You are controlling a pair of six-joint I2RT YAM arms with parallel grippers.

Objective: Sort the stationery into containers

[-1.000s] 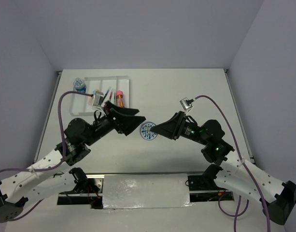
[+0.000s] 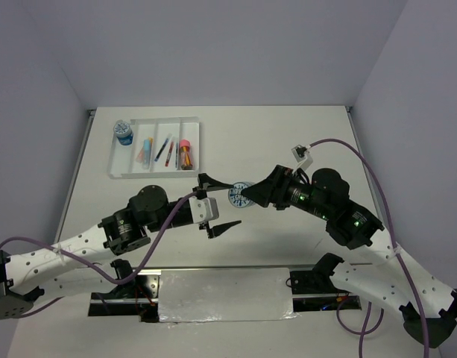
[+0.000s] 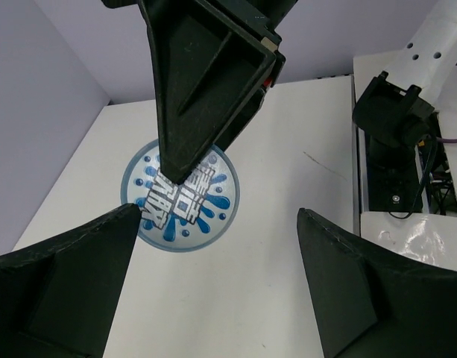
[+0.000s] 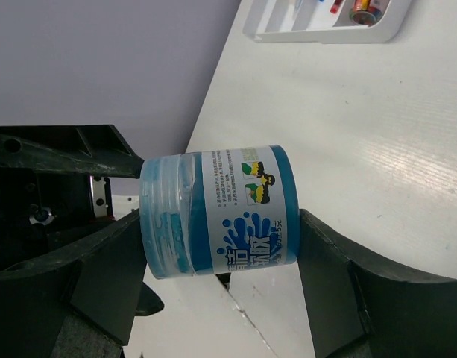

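Note:
A round blue-and-white tub [image 4: 221, 212] with a printed lid [image 3: 185, 212] is clamped between the fingers of my right gripper [image 2: 252, 192], held up off the table in mid-workspace. In the right wrist view the tub lies on its side across the fingers. My left gripper [image 2: 227, 206] faces it from the left with fingers wide apart, its upper fingertip close to the lid. Nothing is between the left fingers. The white divided tray [image 2: 153, 176] sits at the back left with pens [image 2: 162, 148] and a pink-capped bottle [image 2: 185, 154] inside.
Another blue-and-white tub [image 2: 123, 133] stands in the tray's far-left corner. The table [image 2: 288, 134] is bare behind the arms and to the right. Both arms fill the front middle, their tips very close together.
Over the last second the left gripper opened and turned. The right gripper carried the tub slightly right.

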